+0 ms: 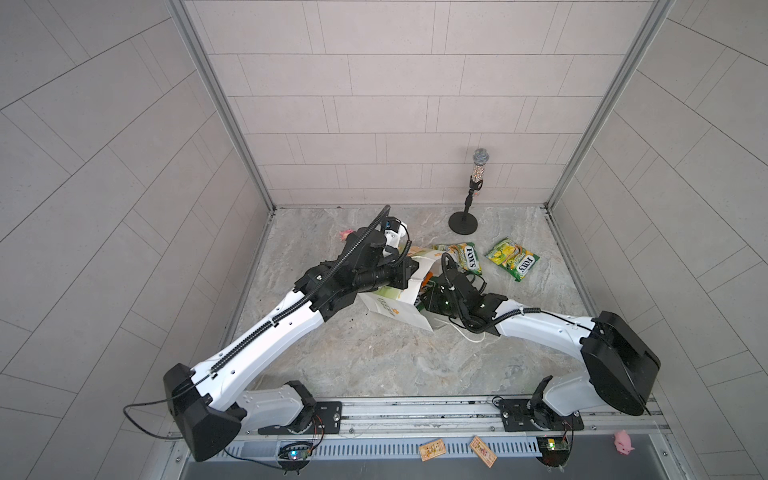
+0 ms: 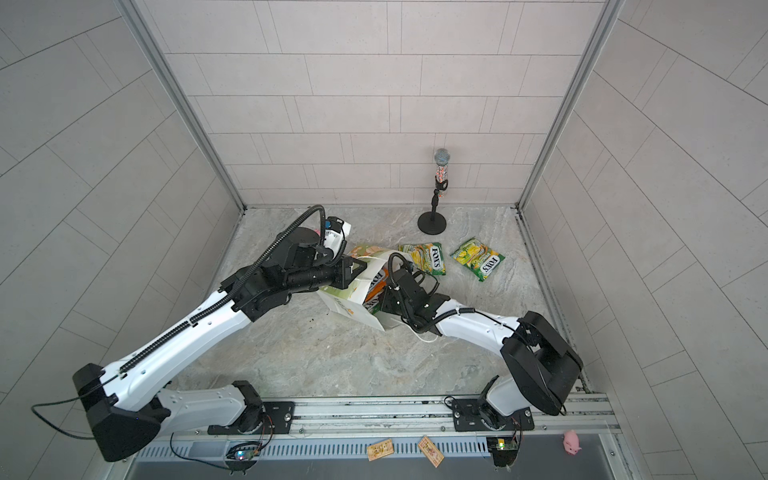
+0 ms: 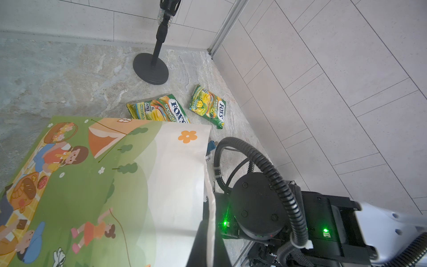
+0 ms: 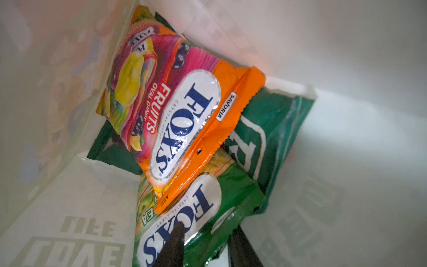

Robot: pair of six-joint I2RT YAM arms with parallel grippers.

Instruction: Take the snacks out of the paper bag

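The paper bag (image 3: 129, 173) lies tilted on the table, its mouth toward the right arm. My left gripper is shut on the paper bag's rim, which runs between its fingers in the left wrist view. Inside the bag, the right wrist view shows an orange-ended Fox's fruits packet (image 4: 182, 120) on top, a green Fox's packet (image 4: 242, 195) nearer me, and a darker green packet (image 4: 275, 129) beneath. My right gripper is at the bag's mouth, its fingers apart around the near green packet's end; whether they touch it is unclear.
Two yellow-green Fox's packets, one nearer the bag (image 3: 160, 110) and one farther right (image 3: 207, 106), lie on the table. A microphone stand (image 1: 463, 222) stands behind them. Table space is clear in front of the bag.
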